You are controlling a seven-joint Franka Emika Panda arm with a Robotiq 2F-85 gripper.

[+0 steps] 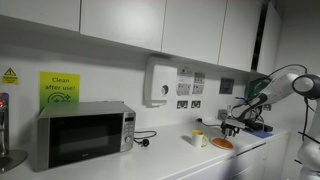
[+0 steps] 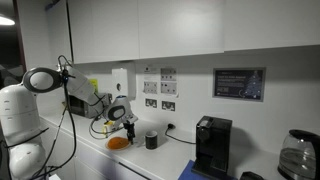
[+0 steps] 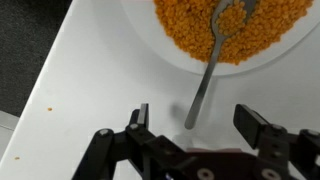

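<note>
In the wrist view, a white plate (image 3: 172,45) holds orange lentils (image 3: 262,30). A metal spoon (image 3: 207,80) rests with its bowl in the lentils and its handle reaching over the rim. My gripper is open, with one finger on either side of the handle's end in this view and clear of it. The height between fingers and handle is hard to judge. From outside, the orange-filled plate (image 1: 222,143) lies near the counter's front edge, and my gripper (image 2: 130,133) is close beside it.
A yellow and white mug (image 1: 198,138) stands left of the plate in the first exterior view. In the second, a dark mug (image 2: 151,139), a black coffee machine (image 2: 212,147) and a glass jug (image 2: 298,153) stand to the right. The microwave (image 1: 85,135) is far left.
</note>
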